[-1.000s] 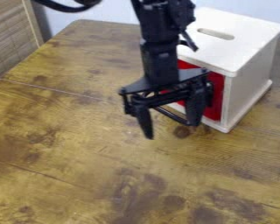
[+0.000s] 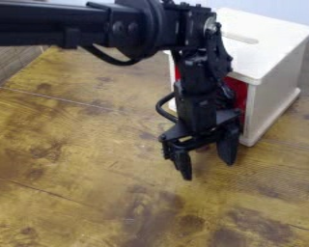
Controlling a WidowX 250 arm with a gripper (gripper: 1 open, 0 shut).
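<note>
My black gripper (image 2: 208, 157) points down over the wooden floor, in front of a white box (image 2: 268, 68) with a slot in its top and a red front panel. The two fingers stand apart with nothing visible between them. The arm reaches in from the upper left and hides much of the red panel (image 2: 238, 93).
The brown wooden surface (image 2: 80, 174) is clear on the left and in the foreground. A lighter slatted edge (image 2: 9, 53) runs along the upper left, and a pale wall stands behind the box.
The gripper has turned and come lower and slightly toward the front, and the arm above it now covers more of the view. The box has not moved.
</note>
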